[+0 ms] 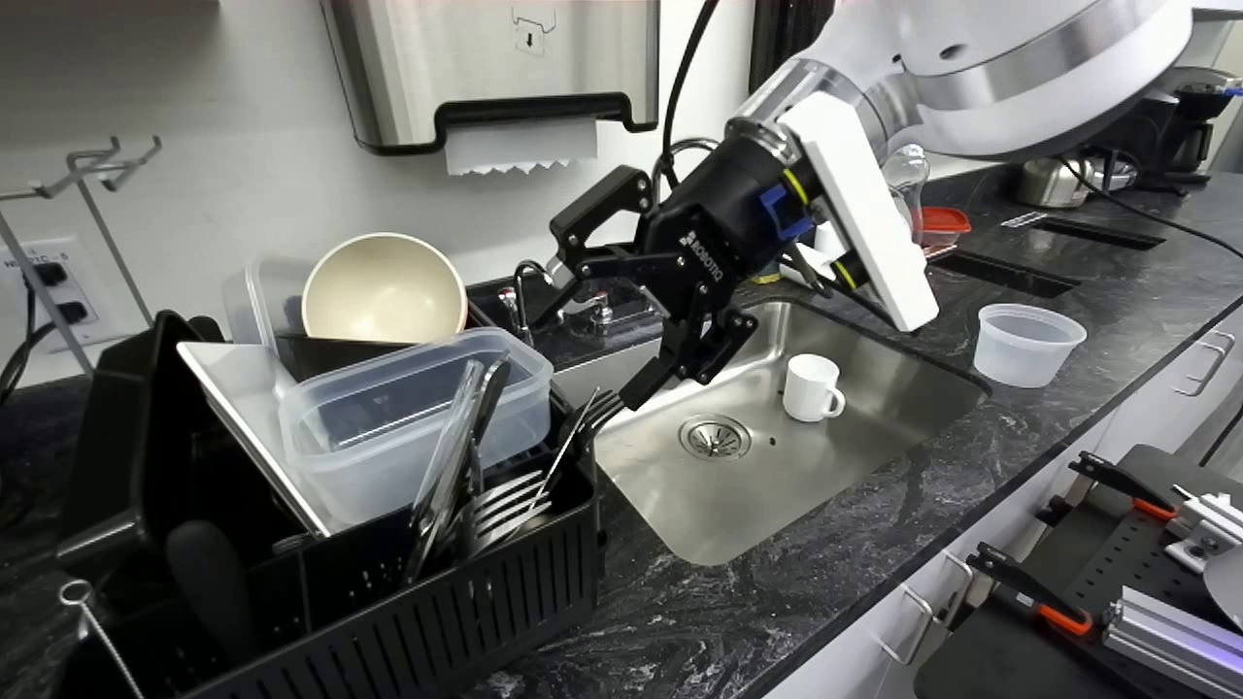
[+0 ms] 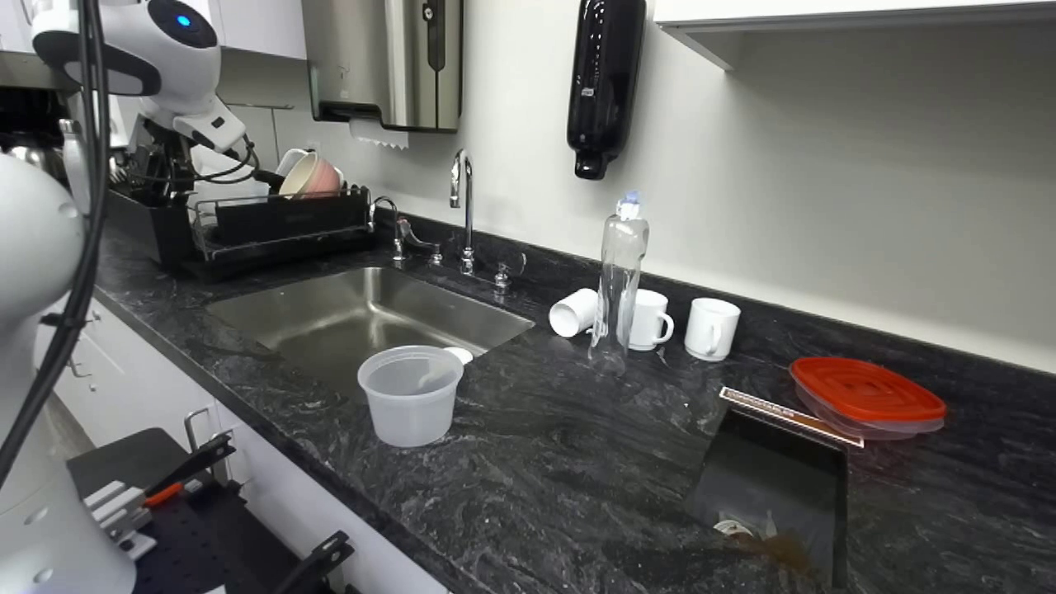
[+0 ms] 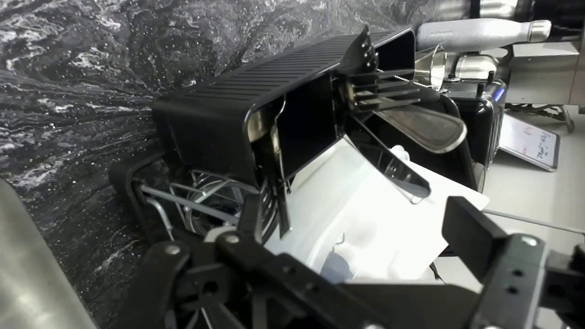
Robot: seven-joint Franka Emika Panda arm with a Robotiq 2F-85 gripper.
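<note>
My gripper point(image 1: 602, 336) is open above the sink-side edge of the black dish rack point(image 1: 524, 582), with nothing held. In exterior view 1 its lower fingertip overlaps the fork point(image 1: 597, 410) standing in the cutlery holder; whether they touch, I cannot tell. More forks and knives point(image 1: 503, 513) lean in the holder. A clear plastic tub point(image 1: 408, 396) and a cream bowl point(image 1: 382, 291) rest in the rack behind. From the wrist, the cutlery holder point(image 3: 211, 131) fills the middle, one fork close beside the left finger point(image 3: 251, 216).
A white mug point(image 1: 811, 388) stands in the steel sink point(image 1: 746, 513). On the counter to the right sits a translucent cup point(image 1: 1027, 346). The faucet point(image 2: 463, 208), a clear bottle point(image 2: 621, 277) and several white mugs line the back wall. Front counter point(image 2: 554, 475) is bare.
</note>
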